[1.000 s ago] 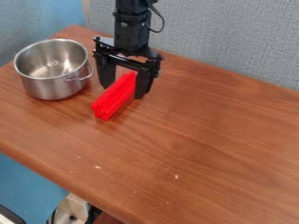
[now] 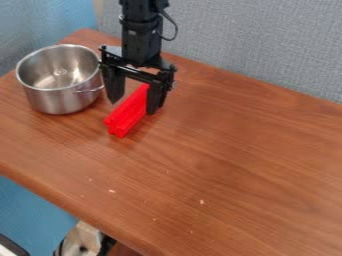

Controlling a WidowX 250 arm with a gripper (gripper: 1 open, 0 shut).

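Note:
My black gripper (image 2: 135, 94) is open, its two fingers spread above and to either side of a red elongated bar (image 2: 126, 118). The bar lies diagonally on the wooden table, partly hidden behind the gripper at its far end. Just left of them stands a steel pot (image 2: 56, 86) with a wire handle on its near right side.
The wooden table (image 2: 234, 170) is clear to the right and in front. A grey wall (image 2: 267, 40) closes the back, and a blue surface (image 2: 40, 210) lies beyond the near left edge.
My gripper has shifted slightly to the left over the last second. The bar and the pot look unmoved.

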